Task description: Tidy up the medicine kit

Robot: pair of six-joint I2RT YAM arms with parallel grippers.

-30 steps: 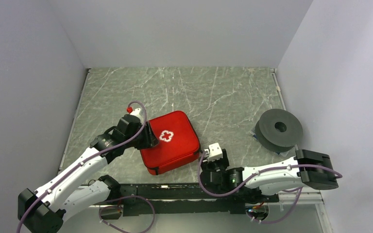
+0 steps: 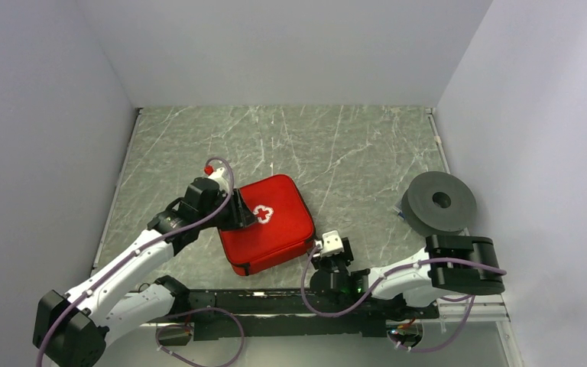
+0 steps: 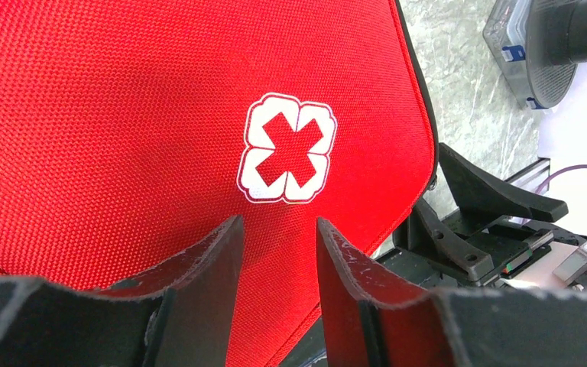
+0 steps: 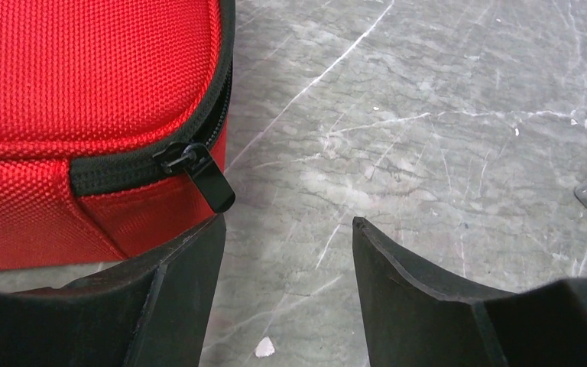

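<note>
The red medicine kit (image 2: 279, 233) lies shut on the table, a white cross emblem (image 3: 258, 182) on its lid. Over that lid my left gripper is part open, with the white cross emblem visible beyond its fingers. At the kit's near right corner, my right gripper stands open with nothing between its fingers. A black zipper pull (image 4: 212, 183) hangs from the corner, just above and beside the left one of its fingers (image 4: 199, 267). Whether that finger touches the pull, I cannot tell.
A dark grey spool (image 2: 447, 195) stands at the right side, over a clear box (image 3: 510, 50) with blue marks. The grey marble table (image 2: 313, 138) is clear behind the kit. Walls rise at the left, right and back.
My right gripper has shifted slightly left toward the kit's corner, its arm swinging left too. The left gripper has moved a little to the right over the lid. The kit stays put.
</note>
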